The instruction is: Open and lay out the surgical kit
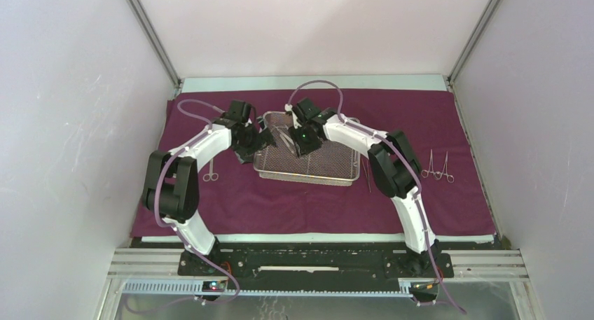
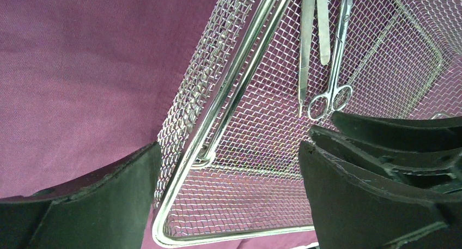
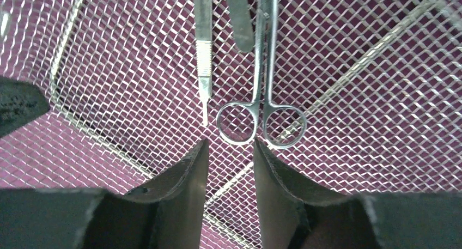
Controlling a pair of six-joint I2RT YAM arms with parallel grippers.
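The wire-mesh instrument tray (image 1: 308, 177) stands in the middle of the cloth. Inside it lie scissors (image 3: 264, 58), a scalpel handle (image 3: 204, 58) with a narrow tip, and a flat metal handle (image 3: 239, 20). My right gripper is over the tray, its fingers part open beside the scissors' finger rings; I see nothing held between them. At the tray's left side, my left gripper is wide open, with the tray's rim (image 2: 229, 91) showing in the gap and nothing gripped. Part of the right gripper shows beyond its right finger.
Scissors (image 1: 211, 173) lie on the cloth left of the tray. Ring-handled clamps (image 1: 438, 169) rest at the far right. A thin instrument (image 1: 367, 176) lies just right of the tray. The front of the purple cloth (image 1: 301, 211) is clear.
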